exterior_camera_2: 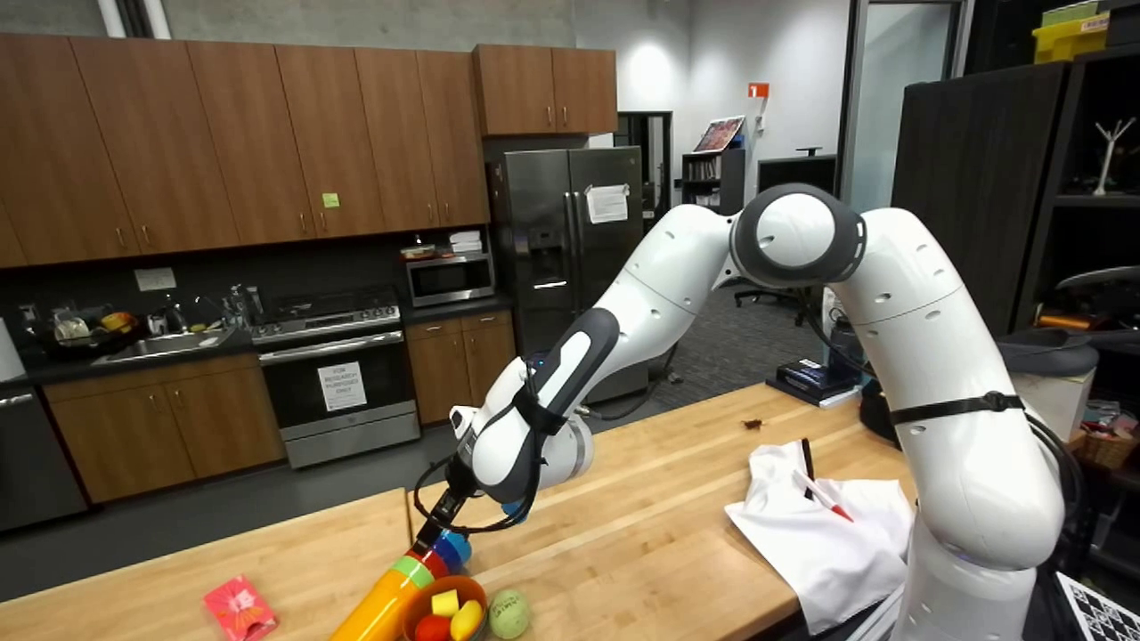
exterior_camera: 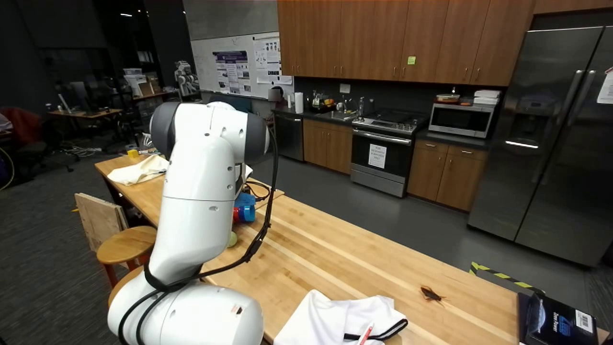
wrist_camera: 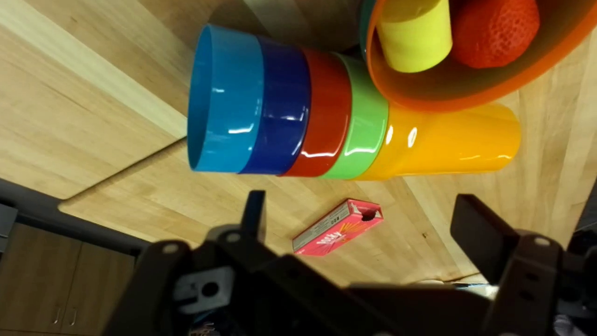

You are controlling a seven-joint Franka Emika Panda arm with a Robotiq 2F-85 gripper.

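In the wrist view my gripper is open, its two dark fingers wide apart with nothing held. Between and beyond them, on the wooden table, lies a pink-red snack box (wrist_camera: pixel 337 228). A row of nested cups (wrist_camera: pixel 330 117), light blue, dark blue, red, green and orange-yellow, lies on its side along the upper middle. An orange bowl (wrist_camera: pixel 442 104) at the top right holds a yellow block (wrist_camera: pixel 415 42) and a red fruit-like piece (wrist_camera: pixel 493 33). In exterior view 2 the snack box (exterior_camera_2: pixel 240 609) lies left of the cups, and a green ball (exterior_camera_2: pixel 509 613) sits beside the bowl.
A white cloth (exterior_camera_2: pixel 818 545) with a red-tipped pen lies near the arm's base. Dark boxes (exterior_camera_2: pixel 814 379) and a small brown insect-like thing (exterior_camera_2: pixel 753 424) are farther back on the table. Its middle is mostly clear.
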